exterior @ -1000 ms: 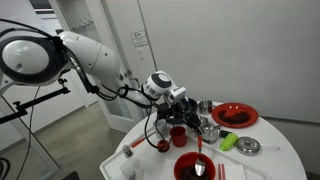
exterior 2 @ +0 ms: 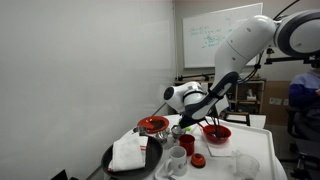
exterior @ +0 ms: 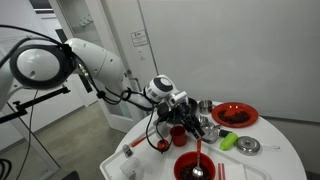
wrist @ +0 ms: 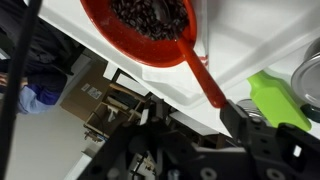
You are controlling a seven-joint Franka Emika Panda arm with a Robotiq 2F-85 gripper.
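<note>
A spoon with a red handle [wrist: 203, 78] rests with its bowl end among dark beans [wrist: 150, 15] in a red bowl [wrist: 115, 32]. In exterior view 1, the handle [exterior: 198, 148] stands up from the bowl [exterior: 178, 165] near the table's front. My gripper [exterior: 207, 130] is just above and behind the handle's upper end. Seen from the wrist, the black fingers of my gripper stand apart, with the handle's end close to the right-hand one. Whether the handle touches a finger is hard to tell.
A green object [wrist: 278, 100] lies beside the bowl, near metal pots [exterior: 248, 145]. A red plate [exterior: 235, 114] sits at the back. Red mugs [exterior: 178, 135], a tomato [exterior 2: 197, 160] and a white mug [exterior 2: 177, 160] crowd the left. A clear container [exterior 2: 245, 165] stands near the front.
The spoon's handle has become more upright and shifted slightly in the bowl. My arm has moved only a little, staying near the handle's top.
</note>
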